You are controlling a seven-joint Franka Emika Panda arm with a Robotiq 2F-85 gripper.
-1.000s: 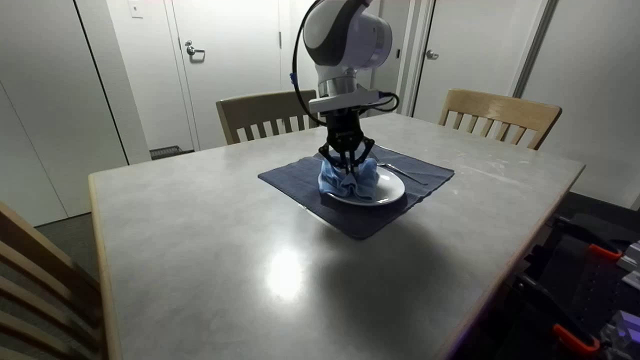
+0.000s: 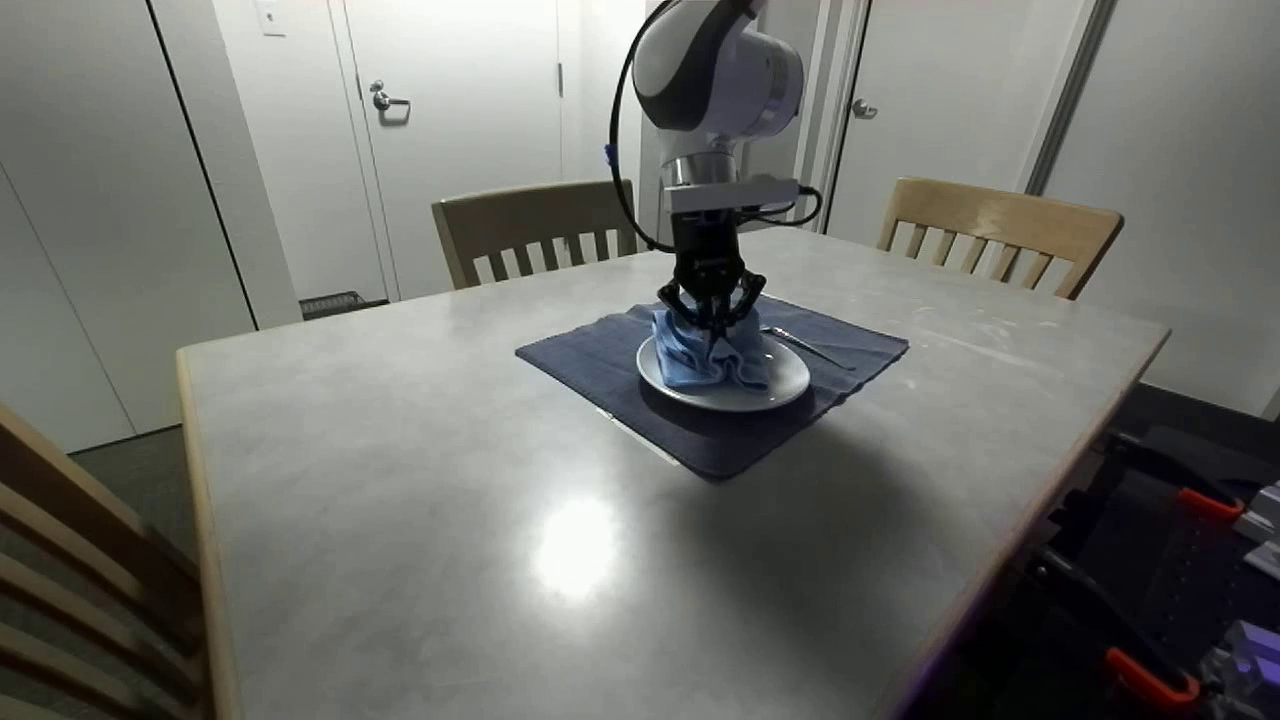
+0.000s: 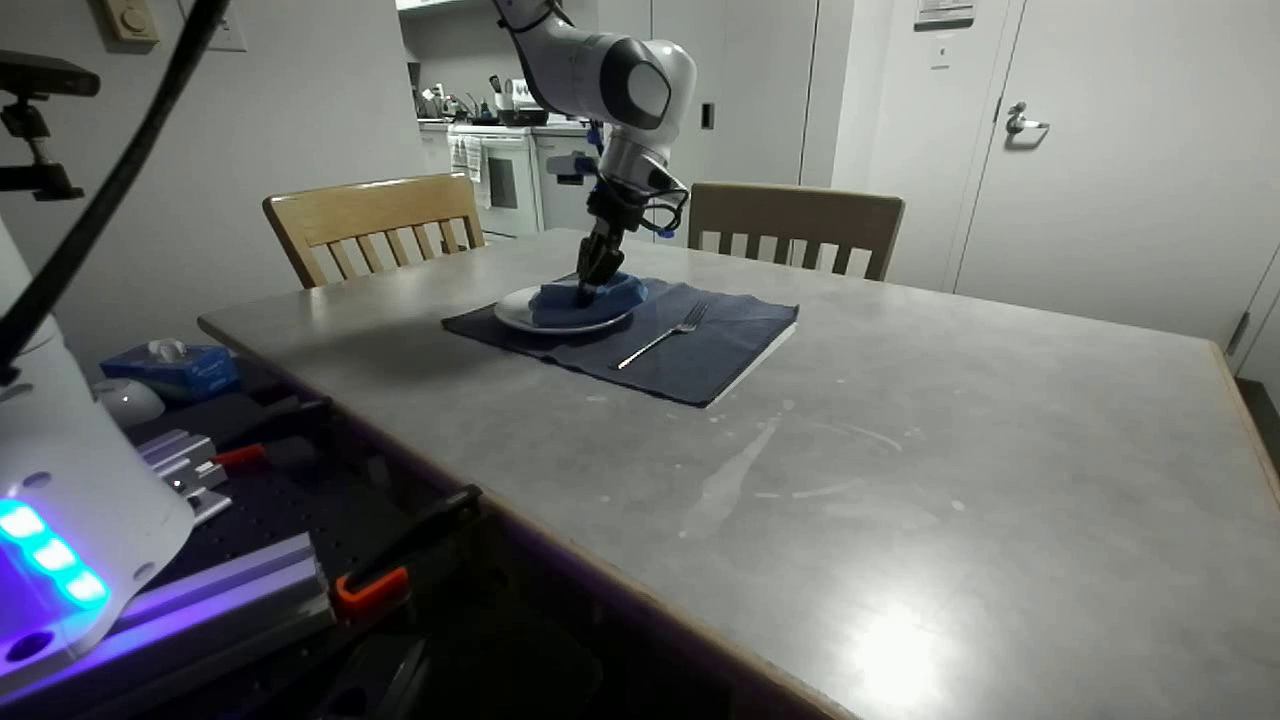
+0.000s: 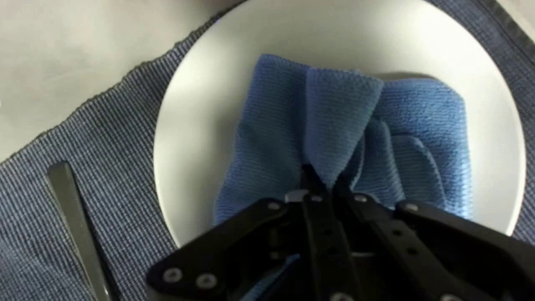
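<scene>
A blue cloth (image 4: 346, 110) lies folded and bunched on a white plate (image 4: 195, 140), whose rim shows around it. My gripper points down at the cloth's middle, its fingertips shut on a pinched fold. In exterior view 1 the cloth (image 2: 680, 360) rests on the plate (image 2: 786, 374) beneath the gripper (image 2: 716, 336). From the other side, exterior view 2 has the cloth (image 3: 561, 310) low on the plate (image 3: 513, 310). Parts of the cloth are hidden under the gripper in the wrist view.
A dark blue placemat (image 2: 720, 450) lies under the plate. Beside the plate rests a fork (image 3: 672, 332), its handle (image 4: 75, 215) close to the rim in the wrist view. Most of the grey table (image 2: 420, 480) is bare. Wooden chairs (image 2: 534, 228) stand around it.
My gripper and the cloth have shifted a little to the right across the plate in exterior view 1. The plate, fork and placemat look unmoved.
</scene>
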